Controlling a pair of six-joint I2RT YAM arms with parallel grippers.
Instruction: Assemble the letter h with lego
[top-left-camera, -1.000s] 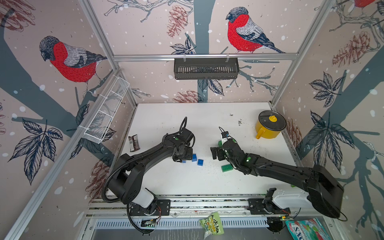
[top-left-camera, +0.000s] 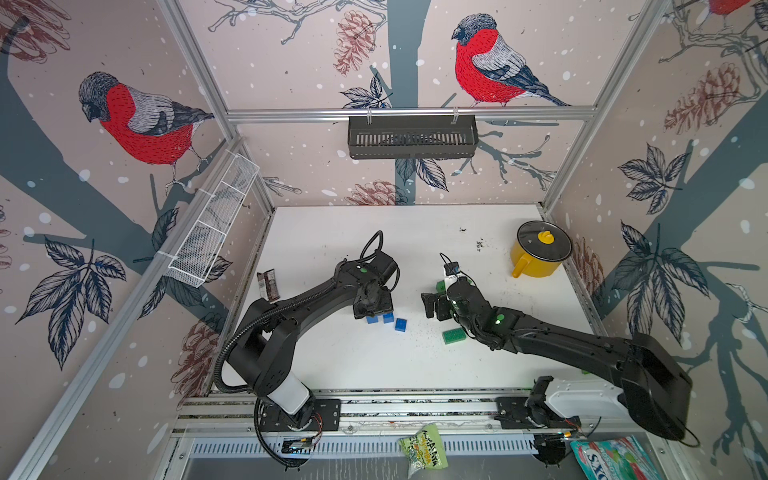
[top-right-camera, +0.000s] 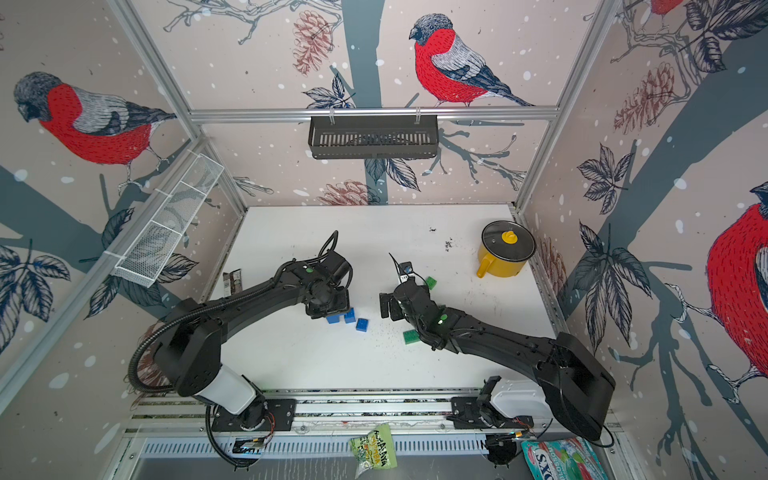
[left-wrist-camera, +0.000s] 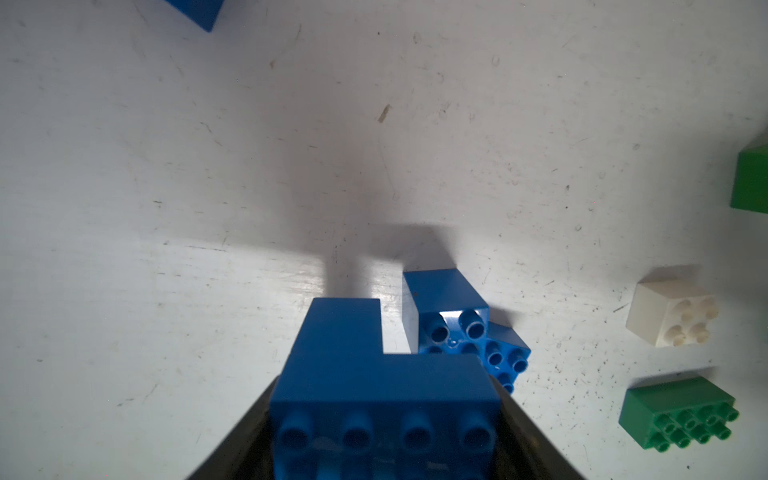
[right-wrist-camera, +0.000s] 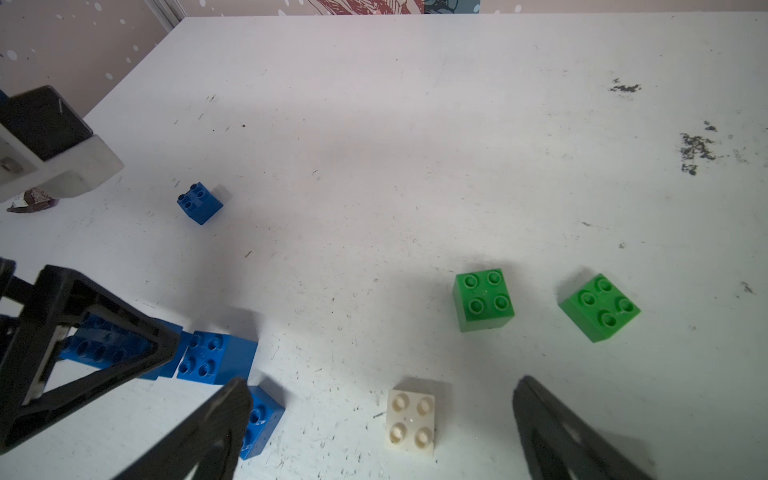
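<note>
Between the fingers of my left gripper, shut on it, is a joined blue piece (left-wrist-camera: 384, 380) with studs along its near side and a narrower part sticking out beyond. Just past it on the table stand a blue brick (left-wrist-camera: 444, 292) and, touching or almost touching it in this view, a second blue brick (left-wrist-camera: 508, 352). The right wrist view shows both, a loose blue brick (right-wrist-camera: 200, 203) and part of the held piece behind the left finger (right-wrist-camera: 104, 384). My right gripper is open over the table, a white brick (right-wrist-camera: 411, 420) showing between its fingers.
Two green square bricks (right-wrist-camera: 485, 300) lie ahead of my right gripper; a longer green brick (top-left-camera: 454, 336) is nearer the front edge. A yellow pot (top-left-camera: 537, 252) stands at the right back. A brown wrapper (top-left-camera: 268, 285) lies at left. The back of the table is clear except for the yellow pot at the right.
My left arm has shifted to the right, over the blue bricks, bringing the held piece closer to them. My right arm has barely moved.
</note>
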